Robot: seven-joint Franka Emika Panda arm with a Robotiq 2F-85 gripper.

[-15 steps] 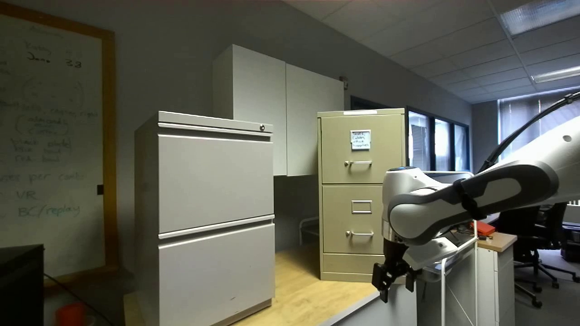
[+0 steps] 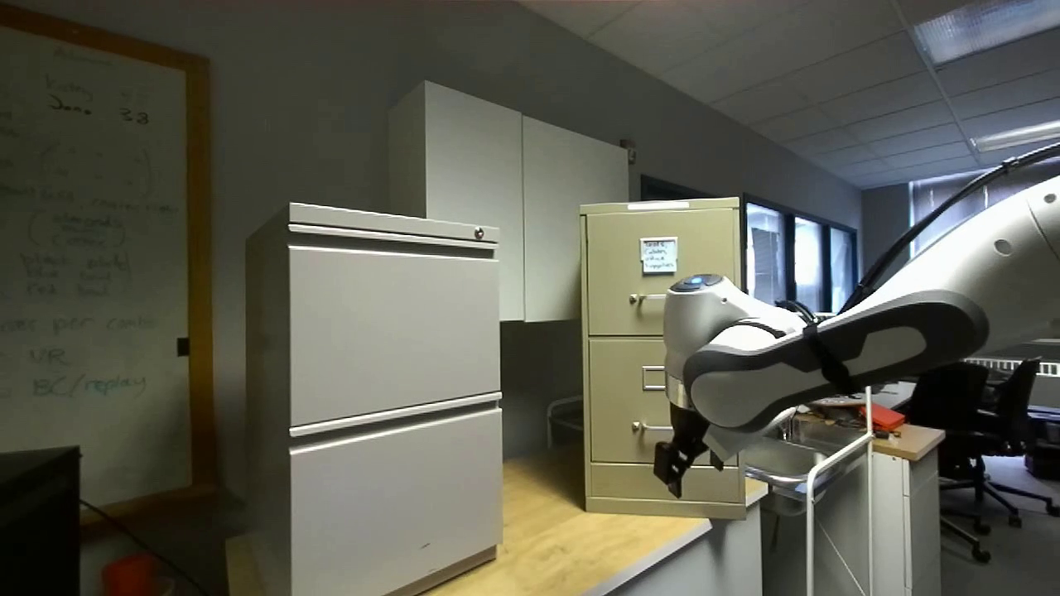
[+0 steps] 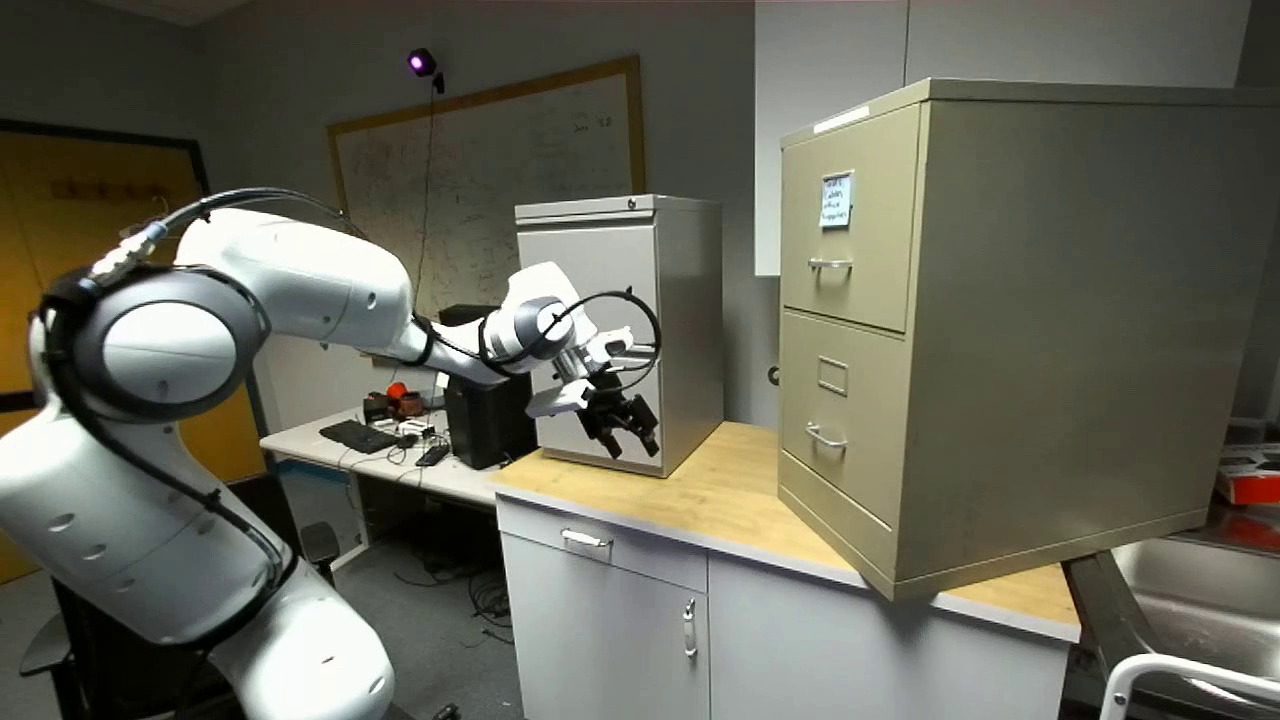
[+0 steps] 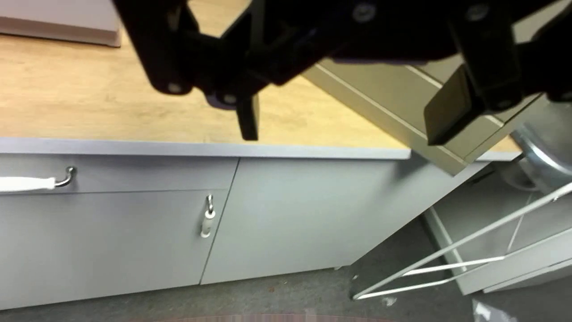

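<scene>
My gripper is open, its black fingers wide apart with nothing between them. In exterior view 1 it appears in front of the lower part of the beige filing cabinet [image 2: 616,397]. Exterior view 2 shows the gripper [image 3: 636,450] tilted downward, overlapping the lower drawer of the grey filing cabinet [image 3: 588,246]. Both cabinets are closed and stand on the wooden counter [image 3: 732,486]. From the wrist, the counter's front edge lies below the fingertips, with the beige cabinet's base [image 4: 375,115] behind the right finger.
Under the counter are a drawer with a handle [image 3: 585,538] and a cupboard door with a handle [image 3: 690,628]. A white metal frame [image 4: 456,247] and a sink [image 3: 1188,588] are beside the counter's right end. Bare countertop separates the two cabinets.
In exterior view 1 my arm and gripper have risen and shifted left, and the gripper now overlaps the beige cabinet's lower part. The cabinets have not moved.
</scene>
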